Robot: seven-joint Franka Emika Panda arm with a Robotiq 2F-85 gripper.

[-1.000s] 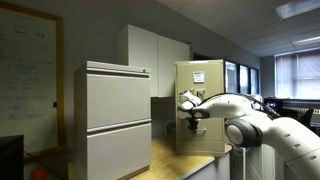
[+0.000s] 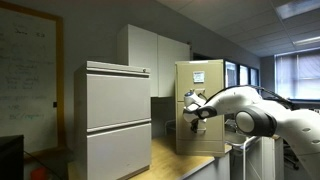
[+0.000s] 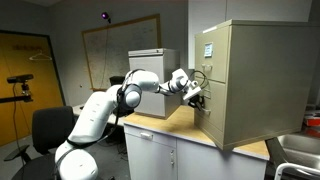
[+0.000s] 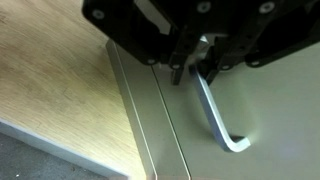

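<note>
A tall beige filing cabinet [image 3: 255,90] stands on the wooden counter, its drawer fronts facing the arm. In the wrist view a silver bar handle [image 4: 216,118] on a drawer front [image 4: 260,105] runs up between the dark fingers of my gripper. The fingers are shut on this handle near one end; the handle's other end shows bare. Exterior view 2 has the gripper [image 3: 193,97] right against the cabinet's front at middle height. The exact contact is partly hidden by the gripper's body.
A white two-drawer cabinet [image 2: 117,120] stands on the same counter [image 3: 180,121], to the left in exterior view 1. Bare counter shows between the two cabinets. A sink [image 3: 298,151] lies beyond the beige cabinet, and a black chair [image 3: 50,130] stands on the floor.
The arm has shifted slightly in exterior view 1, while the gripper stays at the beige cabinet's front. No clear movement of the cabinet or its drawers shows.
</note>
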